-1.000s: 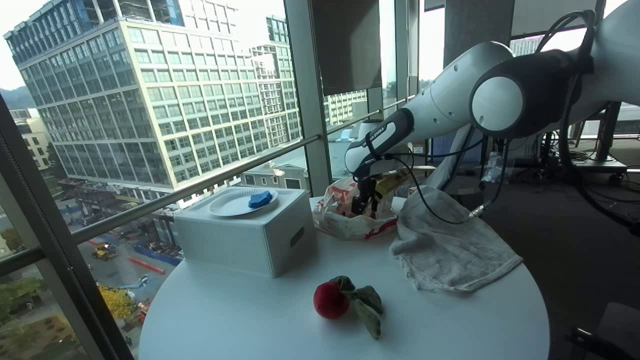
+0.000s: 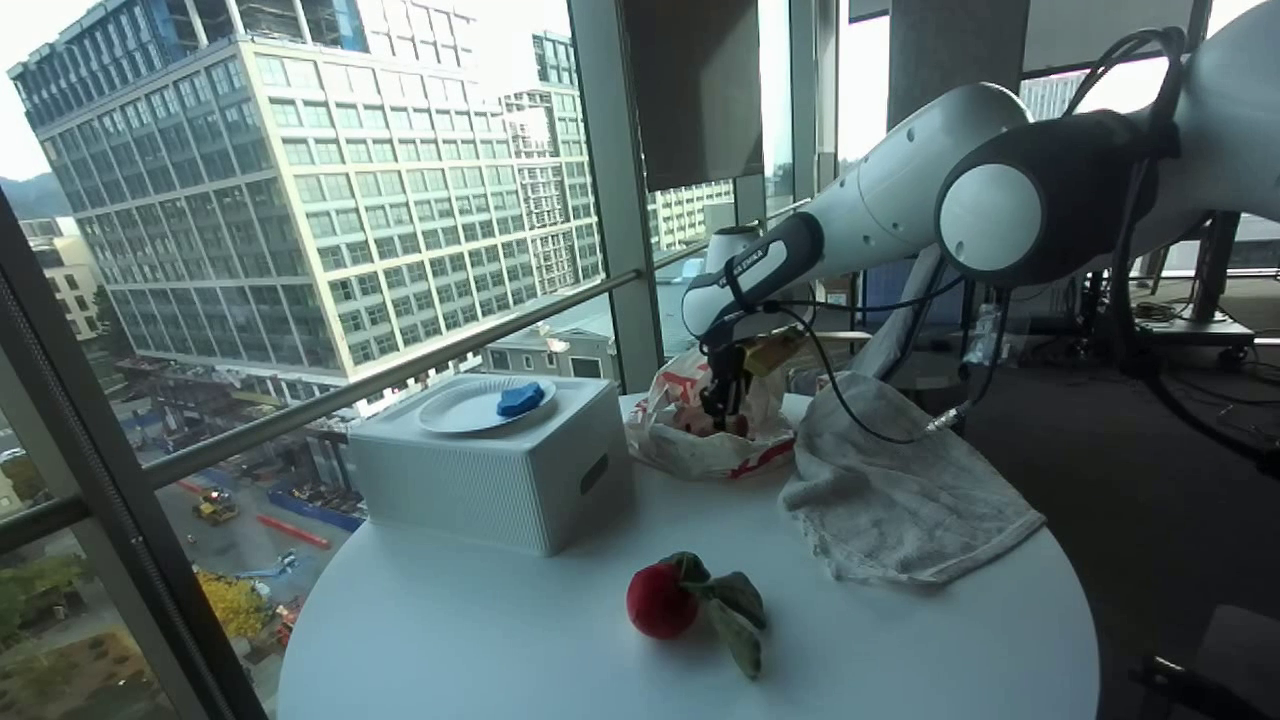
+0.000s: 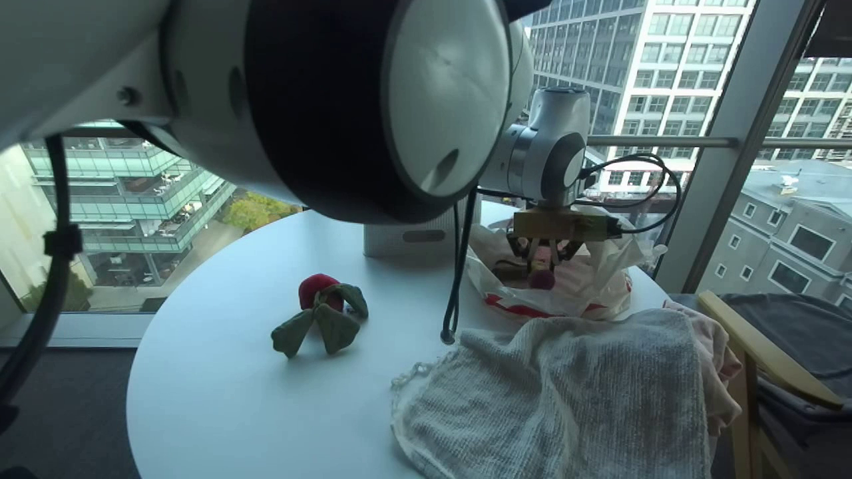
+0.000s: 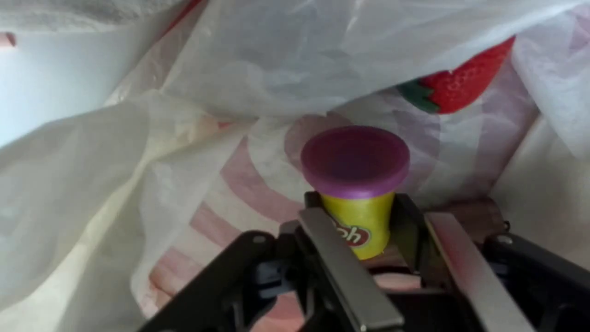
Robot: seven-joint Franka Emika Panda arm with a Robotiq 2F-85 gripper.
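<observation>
A small yellow Play-Doh tub with a purple lid is pinched between the fingers of my gripper in the wrist view. Around it spreads a white plastic bag with red print, open at the top. From exterior view 2, the gripper points down into the bag, and the purple lid shows just beneath the fingers. A red strawberry piece with a green leaf lies inside the bag, partly covered by a fold of plastic.
On the round white table lies a round red toy with green leaves. A white ribbed box carries a paper plate with a blue piece. A grey cloth drapes right of the bag. The table's front is mostly clear.
Compared with a second ago, the gripper and wrist have risen slightly and shifted a little left in exterior view 1. The bag, toy, box and cloth look unmoved.
</observation>
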